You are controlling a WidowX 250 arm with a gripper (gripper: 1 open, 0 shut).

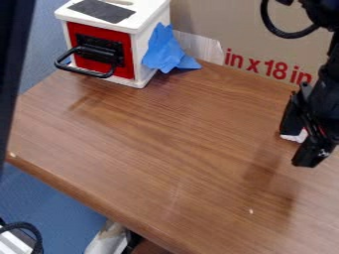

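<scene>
The black gripper (pixel 312 139) hangs low over the right edge of the wooden table. Just behind it a small white object (pixel 292 136) peeks out, mostly hidden by the gripper; whether the fingers hold it cannot be told.
A white toy oven (pixel 142 23) with a red front and black handle stands at the back left, beside a blue cloth (pixel 171 55). A cardboard sheet (pixel 245 30) stands behind. The middle of the table (pixel 146 149) is clear.
</scene>
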